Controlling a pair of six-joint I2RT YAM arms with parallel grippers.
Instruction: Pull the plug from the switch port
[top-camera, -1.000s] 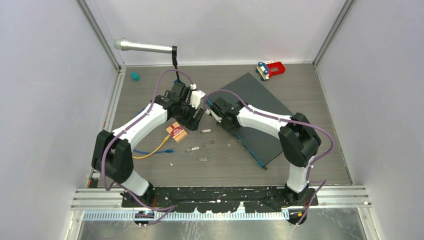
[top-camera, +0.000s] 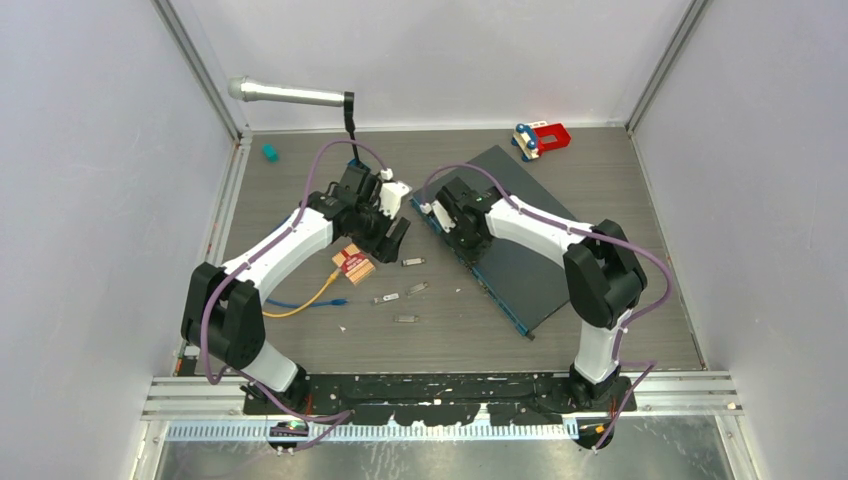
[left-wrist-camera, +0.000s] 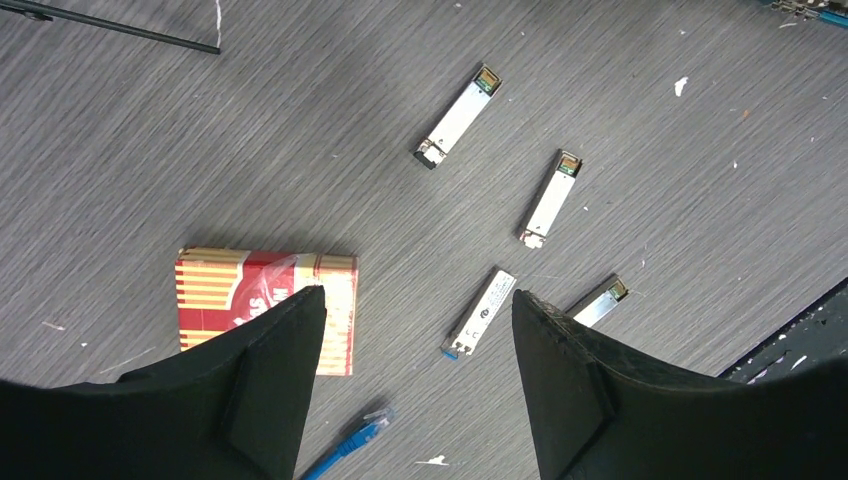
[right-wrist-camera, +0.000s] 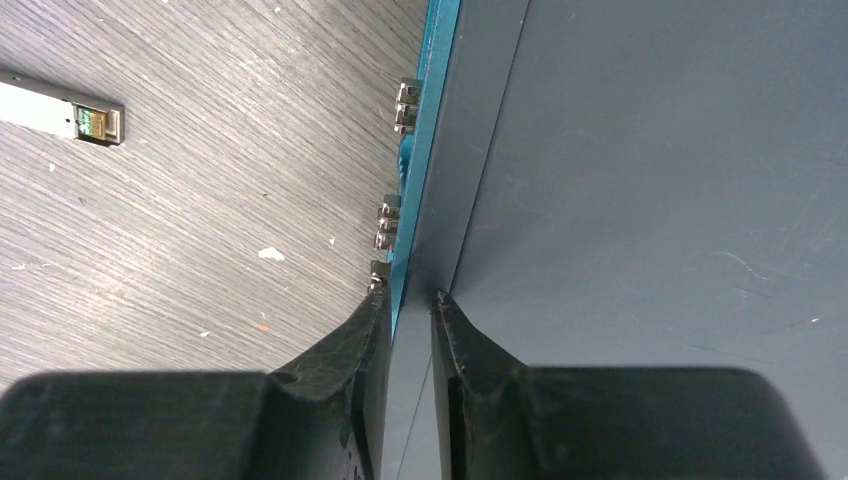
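Observation:
The dark grey switch (top-camera: 530, 280) lies diagonally on the right of the table, with a blue strip of ports (right-wrist-camera: 425, 120) along its left edge. My right gripper is over that edge, fingers close together; whether anything sits between them is hidden. Metal port cages (right-wrist-camera: 387, 222) show along the strip. My left gripper hangs left of the switch, open, with nothing between its fingers, above loose transceiver modules (left-wrist-camera: 457, 115), a striped card box (left-wrist-camera: 240, 290) and a blue cable plug (left-wrist-camera: 365, 430).
A yellow cable (top-camera: 300, 308) lies front left. A red and blue toy (top-camera: 550, 137) stands at the back right, and a small teal object (top-camera: 270, 152) at the back left. The table's middle front is fairly clear.
My right gripper and arm have moved slightly right along the switch. My left gripper has hardly moved.

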